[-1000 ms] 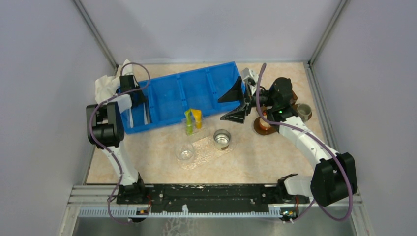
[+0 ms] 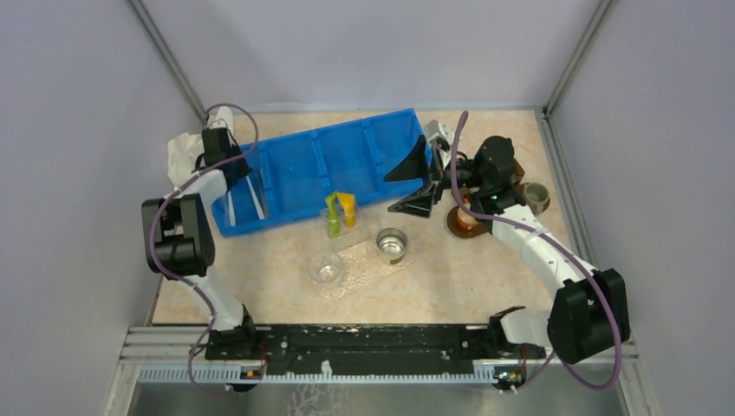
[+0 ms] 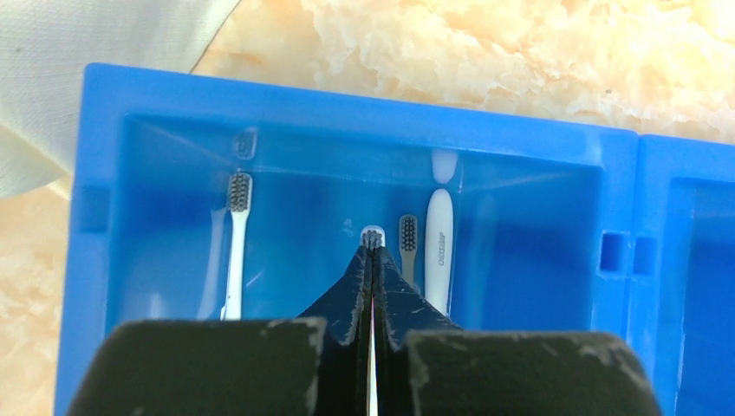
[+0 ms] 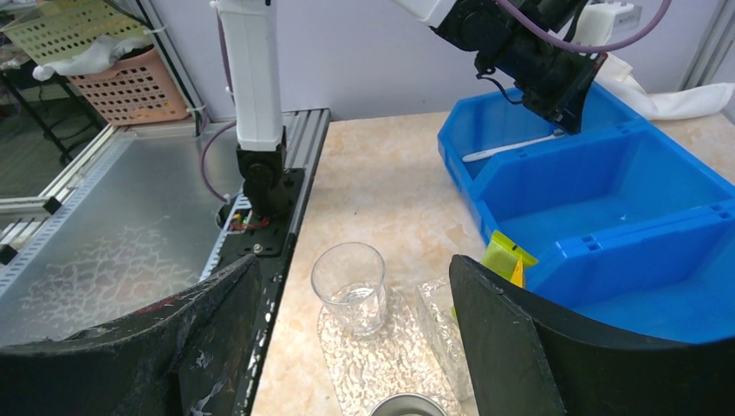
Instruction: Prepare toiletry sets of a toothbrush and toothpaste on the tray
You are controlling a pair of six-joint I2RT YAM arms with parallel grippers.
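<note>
In the left compartment of the blue tray [image 2: 300, 178] lie several white toothbrushes, including a toothbrush [image 3: 237, 234] at the left and a white handle [image 3: 439, 247] at the right. My left gripper is shut over them, its tips at a white item that it mostly hides; I cannot tell whether anything thin is between them. Yellow and green tubes [image 2: 346, 208] stand in a clear holder below the tray. My right gripper [image 2: 407, 187] hangs open right of the tray, nothing between its fingers.
A glass [image 2: 327, 269] and a steel cup [image 2: 391, 245] stand on a mat at the front centre. A brown board with a mug [image 2: 536, 195] is at the right. White cloth [image 2: 182, 156] lies beside the tray's left end.
My left arm has risen and shifted slightly left and toward the front. The right arm looks still.
</note>
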